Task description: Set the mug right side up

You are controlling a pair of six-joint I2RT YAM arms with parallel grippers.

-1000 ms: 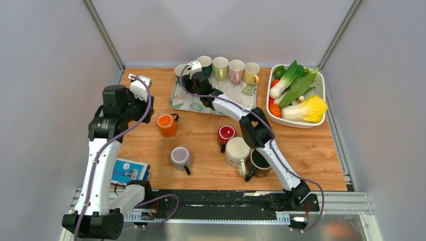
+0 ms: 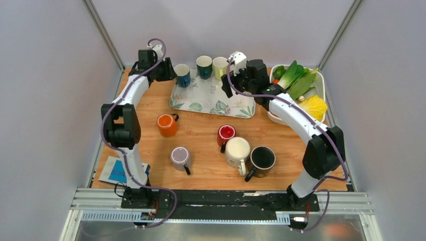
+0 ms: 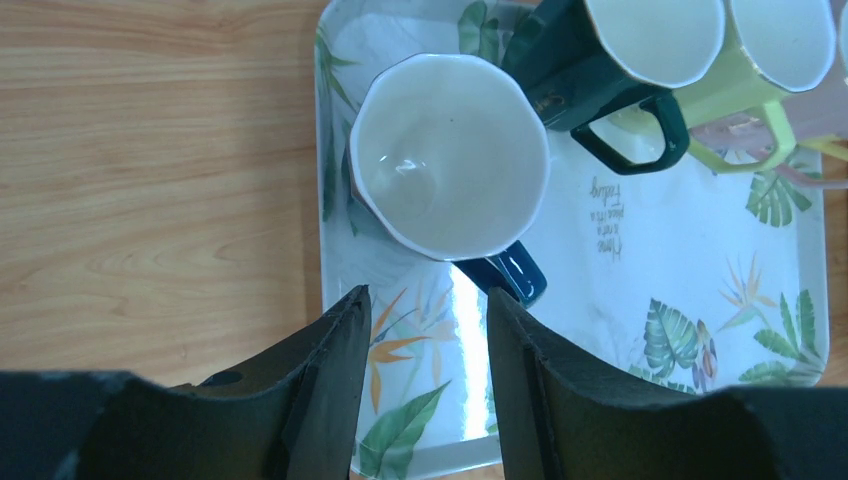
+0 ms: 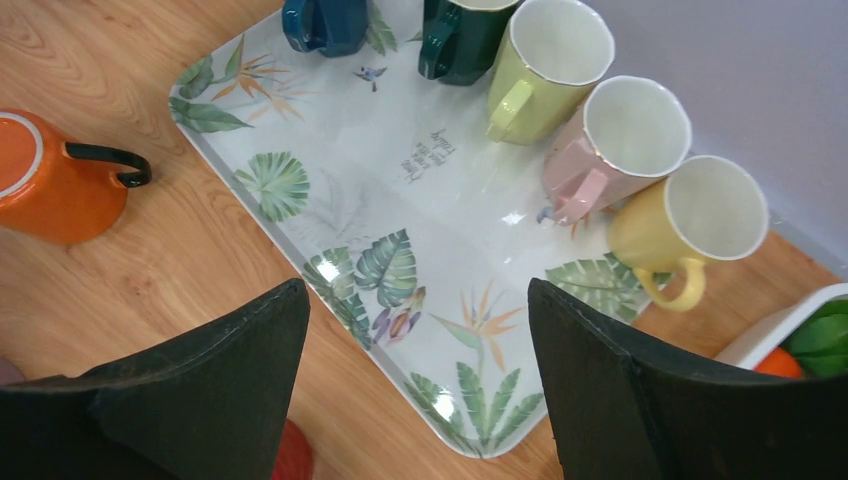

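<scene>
My left gripper (image 2: 168, 70) hangs part open just left of the blue mug (image 2: 183, 78), which stands upright on the patterned tray (image 3: 640, 250); in the left wrist view its fingers are empty, below the mug's white interior. My right gripper (image 2: 227, 84) is part open, empty, above the tray's right half. Green (image 2: 203, 65), pale green (image 2: 219, 69), pink (image 4: 610, 150) and yellow (image 4: 660, 225) mugs stand upright along the back. On the wood, the orange mug (image 2: 167, 128), lilac mug (image 2: 180, 159) and red mug (image 2: 225, 133) show their bases upward.
A white bin (image 2: 276, 115) of vegetables is at the right. Cream (image 2: 236, 150) and black (image 2: 261, 165) mugs stand front right. A blue booklet (image 2: 110, 170) lies front left. Open wood lies around the orange mug.
My left arm has reached forward and up toward the blue mug at the back. My right arm has pulled away to the right from the blue mug's area.
</scene>
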